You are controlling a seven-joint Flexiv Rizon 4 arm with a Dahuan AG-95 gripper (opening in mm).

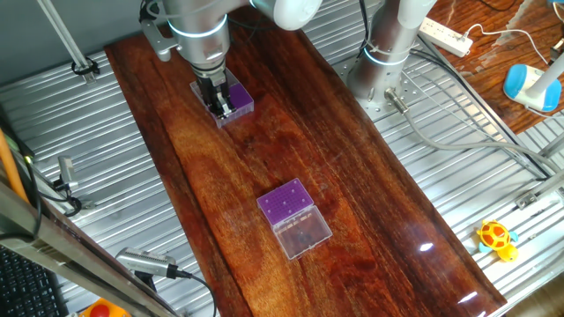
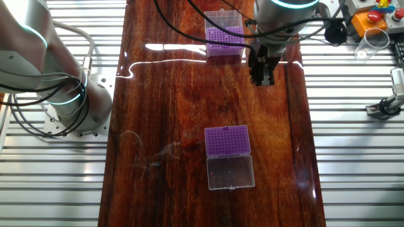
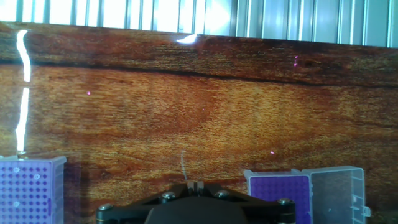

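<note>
Two clear boxes with purple hole grids lie on the table, lids folded open. The near box (image 1: pixel 284 203) has several small pale spots on its grid; it appears as the left box (image 3: pixel 28 190) in the wrist view, cut off by the frame edge. The far box (image 2: pixel 225 38) is partly hidden by my arm in the first exterior view, and is the right box (image 3: pixel 280 193) in the wrist view. My gripper points down between the two boxes in the wrist view, its fingertips together. Nothing clear shows between them. In the second exterior view, the gripper (image 2: pixel 265 81) stands beside the far box.
Bare wooden table (image 1: pixel 238 176) lies between the boxes. A black cable (image 2: pixel 208 34) crosses in front of the far box. A camera (image 1: pixel 148 262) stands beside the table, and a toy turtle (image 1: pixel 495 236) lies off its other side.
</note>
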